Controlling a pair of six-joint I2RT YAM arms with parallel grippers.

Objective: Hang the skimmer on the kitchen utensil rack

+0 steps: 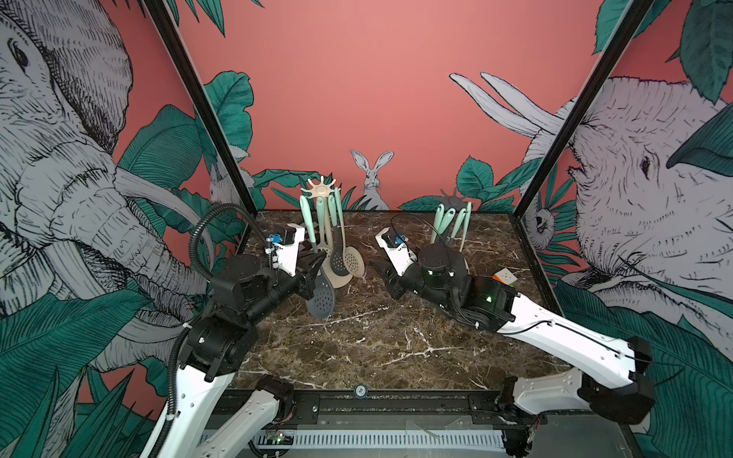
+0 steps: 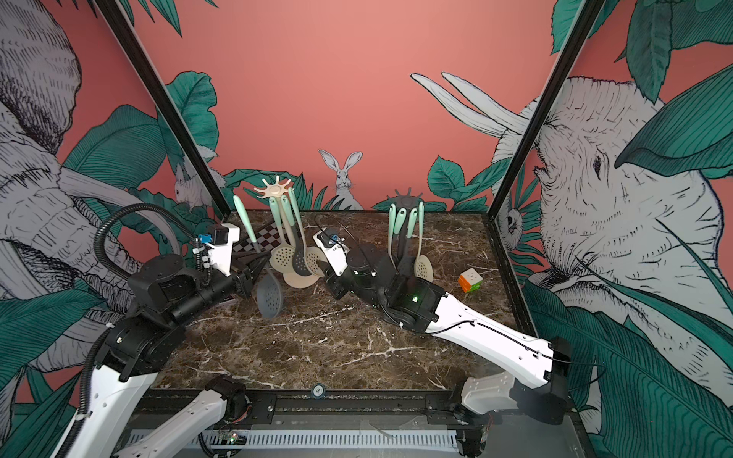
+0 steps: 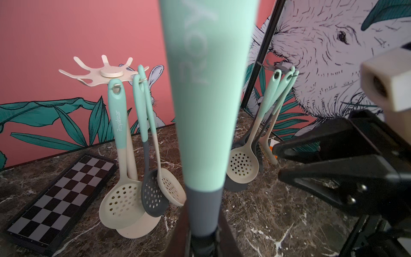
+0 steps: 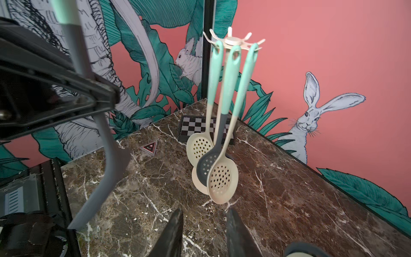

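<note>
A grey skimmer with a mint handle [image 3: 205, 107] is held in my shut left gripper; its head [image 1: 320, 299] hangs low in front of the cream rack [image 3: 112, 72], on which several ladles and skimmers [image 4: 222, 180] hang. My right gripper is to the right of the held skimmer, its fingers apart with nothing between them, pointing toward the cream rack.
A second, dark rack with utensils [image 2: 406, 206] stands at the back right. A puzzle cube [image 2: 470, 279] lies right of it, and a checkered board [image 3: 60, 199] lies left of the cream rack. The front counter is clear.
</note>
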